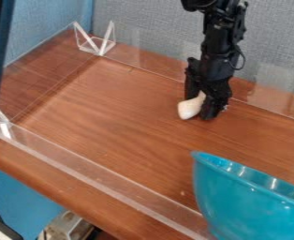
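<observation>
My black gripper [202,97] is lowered onto a small pale, elongated object [188,109] on the wooden table, near the back right. The fingers surround most of the object, with its rounded end showing at the lower left. Whether they are closed on it is hidden.
A large teal bowl [247,202] fills the front right. The wooden table [106,127] is clear to the left and middle. Clear edging runs along its sides, with white brackets at the back left and left. A grey wall stands behind.
</observation>
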